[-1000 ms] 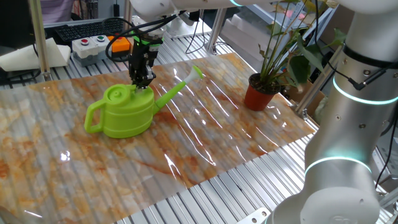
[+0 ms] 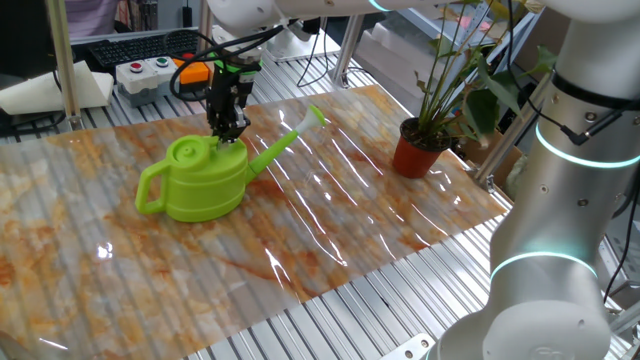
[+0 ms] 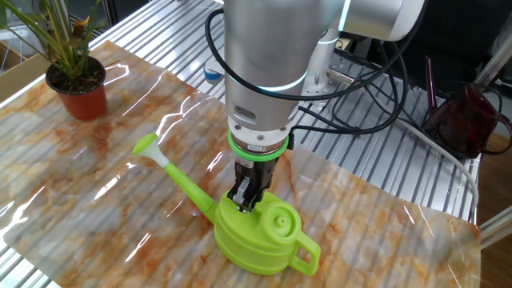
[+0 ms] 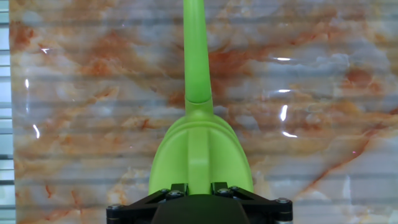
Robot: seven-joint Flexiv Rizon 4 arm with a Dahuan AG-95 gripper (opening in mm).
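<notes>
A light-green watering can [image 2: 205,185] stands upright on the marbled sheet, its spout pointing toward the potted plant's side. From above, my gripper [image 3: 245,206] reaches down to the top of the can, beside its round filler cap [image 3: 281,222]. In the wrist view, the fingers of my gripper are drawn in close on both sides of the can's raised top grip [image 4: 199,155], shut on it. The lower ends of the fingertips are hidden. No gap shows between the can's base and the sheet.
A plant in a reddish-brown pot [image 2: 417,152] stands on the sheet, beyond the spout. Off the sheet are a dark red watering can [image 3: 466,120] and a button box [image 2: 150,78]. The marbled sheet [image 2: 330,220] is clear in front of the green can.
</notes>
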